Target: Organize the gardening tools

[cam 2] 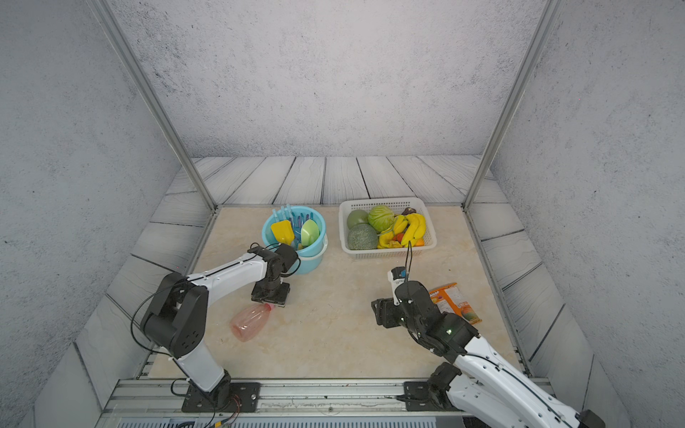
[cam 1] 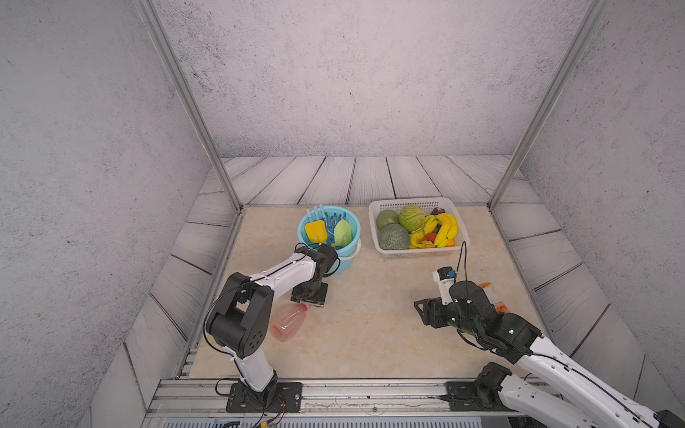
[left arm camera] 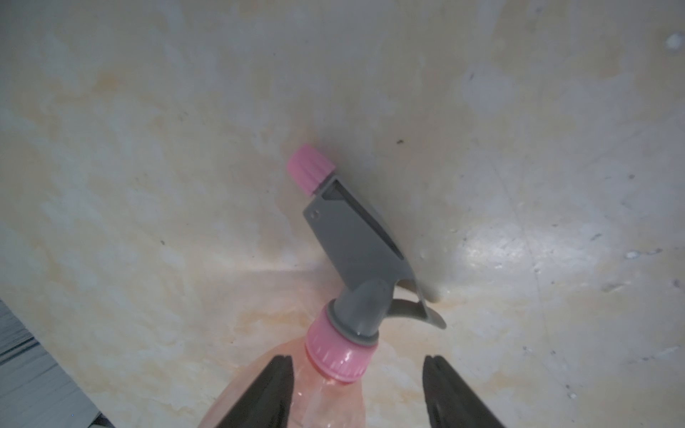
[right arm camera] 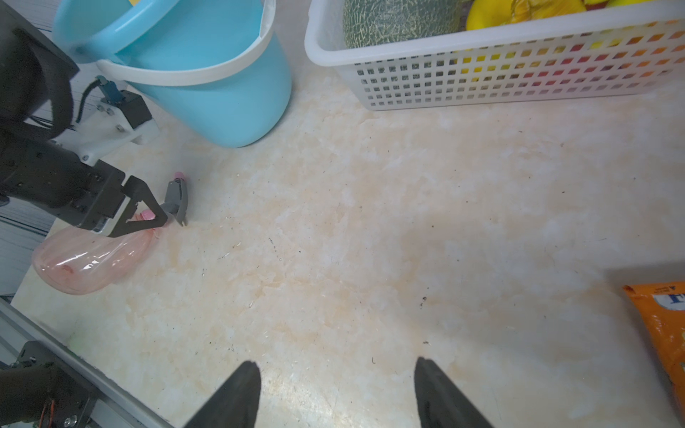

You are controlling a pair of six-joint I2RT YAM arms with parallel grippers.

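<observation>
A pink spray bottle (cam 1: 287, 322) lies on its side at the front left, its grey trigger head (left arm camera: 356, 249) and pink collar filling the middle of the left wrist view. My left gripper is open just over the bottle's neck, its fingers apart. A light blue bucket (cam 2: 308, 261) at the back holds gardening tools, including a yellow one (cam 2: 282, 232), a pale green one (cam 2: 309, 232) and blue pronged ones. At the right, my right gripper hangs open over the table with nothing between its fingers.
A white basket (cam 2: 386, 253) of melons and bananas stands at the back right. An orange packet (cam 2: 456, 303) lies at the right, partly behind the right arm. The middle of the table is clear.
</observation>
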